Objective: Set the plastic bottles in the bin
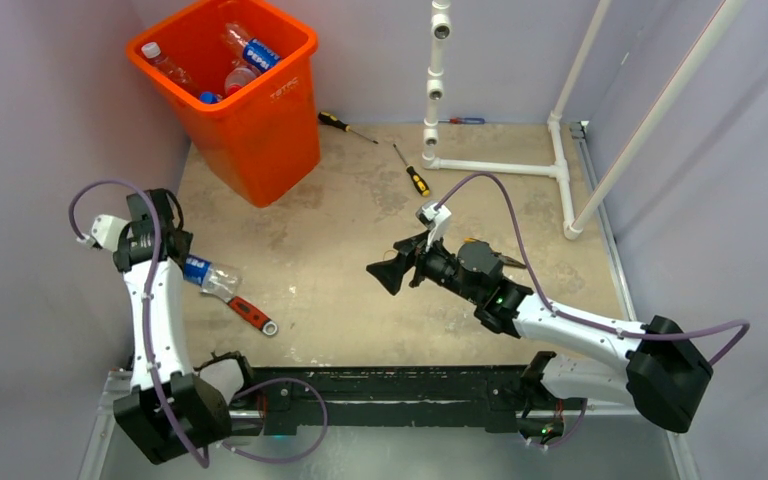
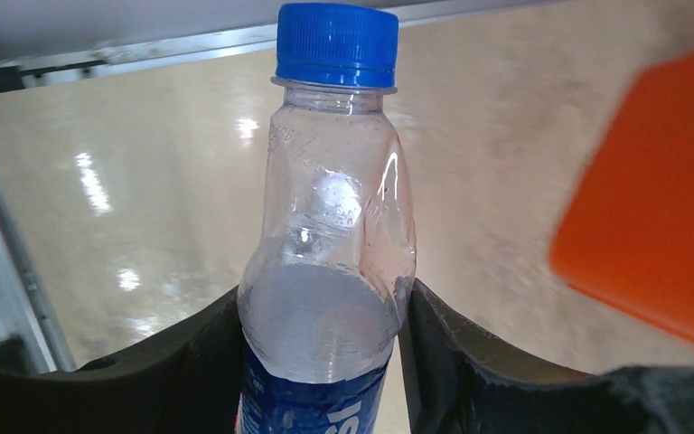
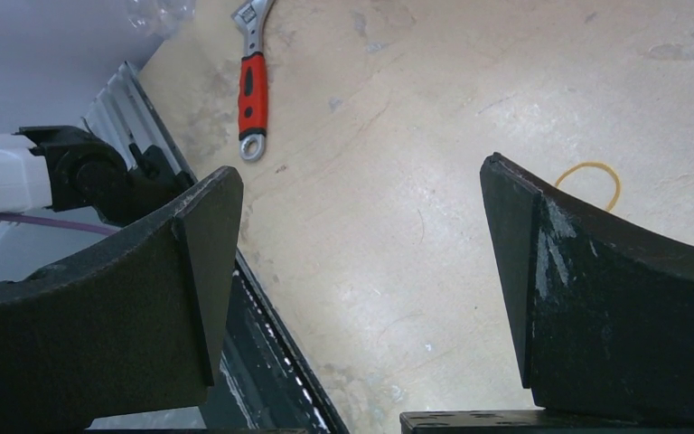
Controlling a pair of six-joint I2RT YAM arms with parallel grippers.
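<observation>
My left gripper point(image 1: 178, 250) is shut on a clear plastic bottle point(image 1: 216, 276) with a Pepsi label; in the left wrist view the bottle point(image 2: 330, 235) stands between the fingers, blue cap up. The orange bin point(image 1: 250, 150) stands at the back left with several bottles inside; its side also shows in the left wrist view point(image 2: 651, 199). My right gripper point(image 1: 400, 262) hangs over the middle of the table, open, with only table seen between its fingers in the right wrist view.
An adjustable wrench point(image 1: 250, 312) lies near the front left. Screwdrivers point(image 1: 415, 178) lie at the back middle. A white pipe frame point(image 1: 495, 167) stands at the back right. A rubber band point(image 3: 614, 181) lies by my right gripper. The middle is otherwise clear.
</observation>
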